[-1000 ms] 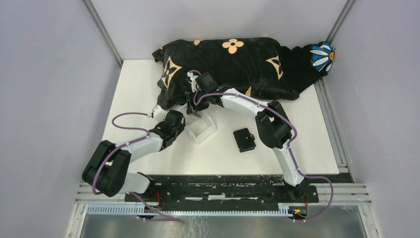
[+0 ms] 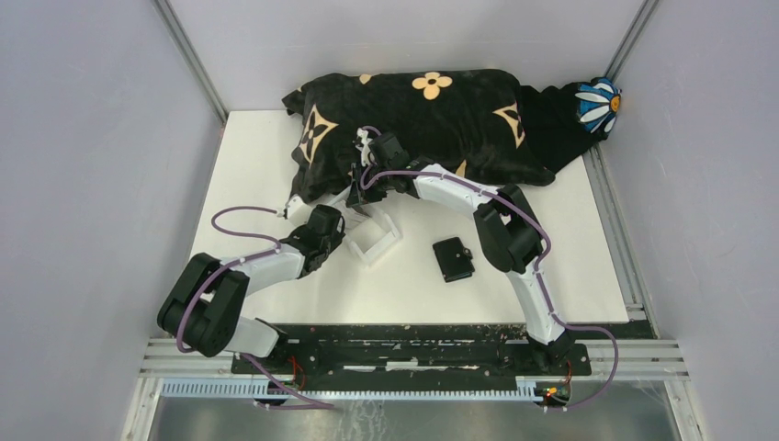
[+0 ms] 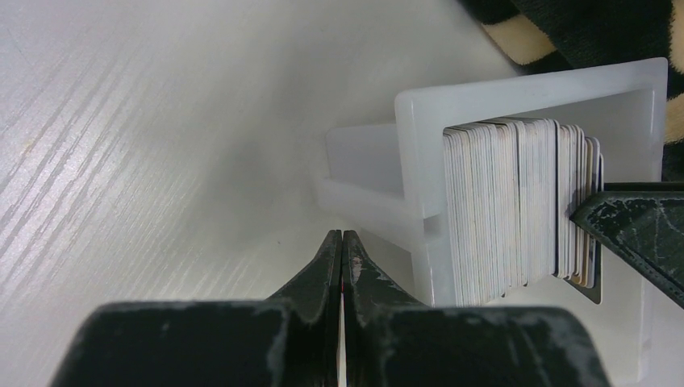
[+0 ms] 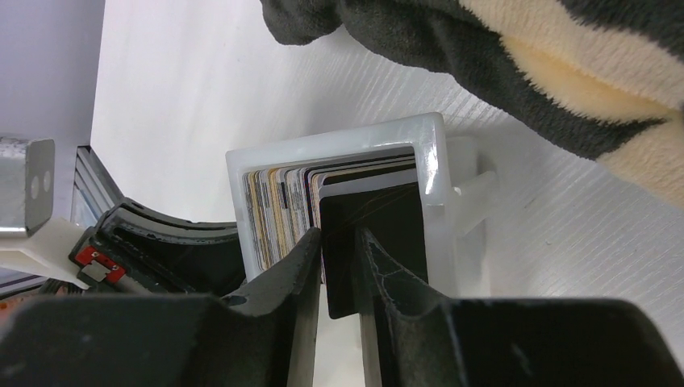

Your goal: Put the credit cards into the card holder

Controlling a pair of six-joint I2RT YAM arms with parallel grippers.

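Note:
A white box point(image 2: 375, 257) stands left of the table's middle. Packed upright in its upper compartment are many thin cards point(image 3: 500, 210), seen edge-on in the left wrist view. A black card point(image 4: 387, 226) faces outward at the right end of the row. My right gripper stands part open in front of it, fingertips apart at the black card's left part. My left gripper is shut beside the box; nothing clear shows between its fingers. The black card holder point(image 2: 453, 259) lies flat on the table, away from both grippers.
A dark patterned cloth point(image 2: 413, 119) covers the back of the table, close behind the box. The lower compartment of the box looks empty from above. Bare table point(image 2: 542, 289) lies around and to the right of the card holder.
My right gripper has shifted slightly to the right over the box. The left arm has edged a little rightward. Box and card holder stay in place.

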